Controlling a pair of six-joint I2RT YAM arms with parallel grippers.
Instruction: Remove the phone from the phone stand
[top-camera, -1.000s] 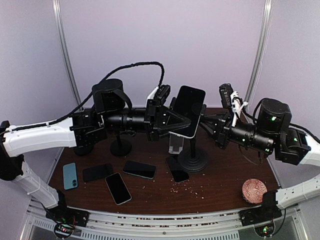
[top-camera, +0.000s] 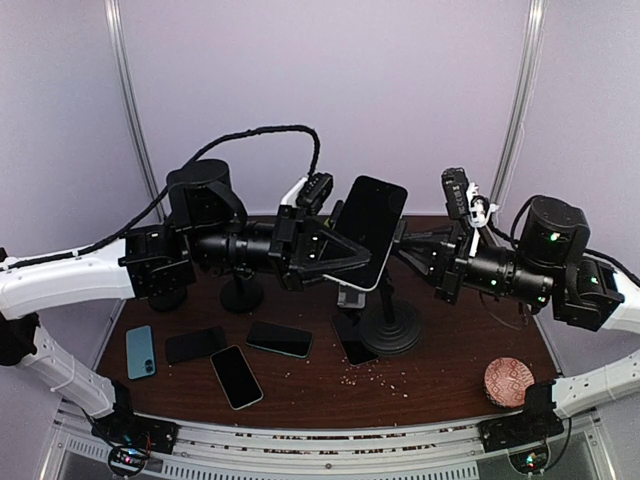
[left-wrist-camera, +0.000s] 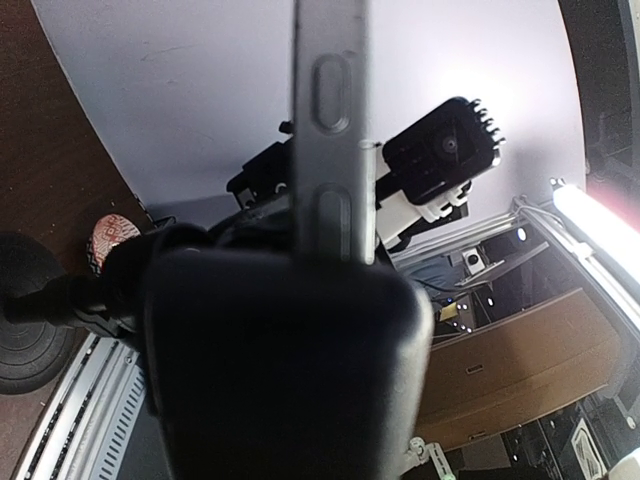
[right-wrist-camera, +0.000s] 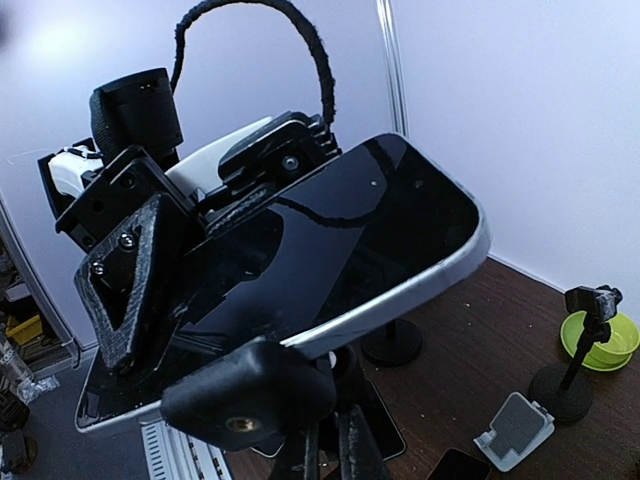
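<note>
A black-screened phone (top-camera: 375, 222) is tilted in mid-air above the table, its dark screen (right-wrist-camera: 340, 235) large in the right wrist view. My left gripper (top-camera: 356, 252) is shut on its left side, one finger across the screen; the phone's edge with buttons (left-wrist-camera: 333, 130) runs up the left wrist view. Behind the phone rises the black phone stand, with its round base (top-camera: 390, 328) below. My right gripper (top-camera: 402, 243) is shut on the upper part of the stand at the phone's right edge. The exact contact is hidden, as is whether phone and stand still touch.
Several phones lie flat at the front left, among them a blue one (top-camera: 140, 352) and a black one (top-camera: 237, 377). One more phone (top-camera: 352, 340) lies beside the stand's base. Another stand (top-camera: 241, 294) is behind them. A patterned red bowl (top-camera: 508, 382) sits at front right.
My left gripper and the phone have shifted slightly left and toward the front. The stand's base has moved a little toward the front. The right gripper has barely moved.
</note>
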